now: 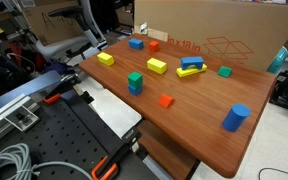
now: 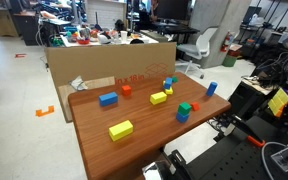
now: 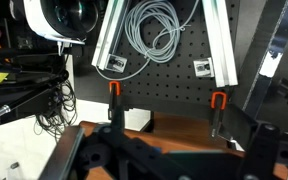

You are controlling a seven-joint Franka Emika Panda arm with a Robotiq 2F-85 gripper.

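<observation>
My gripper shows as dark finger parts along the bottom of the wrist view; they stand wide apart, open, with no block visible between them. On the brown table [image 1: 204, 140] lie several coloured blocks. A green block [image 1: 135, 77] rests on a blue block [image 1: 135, 88], and another blue block [image 1: 191, 62] sits on a yellow one [image 1: 191, 71]. Separate from these are a yellow block [image 1: 157, 66], a second yellow block [image 2: 121, 130], a blue block [image 2: 108, 99], a red block [image 2: 126, 90], a flat red piece [image 1: 166, 100], a small green block [image 1: 224, 71] and an upright blue cylinder [image 1: 235, 117].
A cardboard panel [image 1: 214, 30] stands along the table's far side. On the black perforated base [image 1: 59, 140] lies a coiled cable [image 3: 154, 28]. Orange-and-black clamps [image 1: 103, 168] grip the base edge. Much of the tabletop between the blocks is bare.
</observation>
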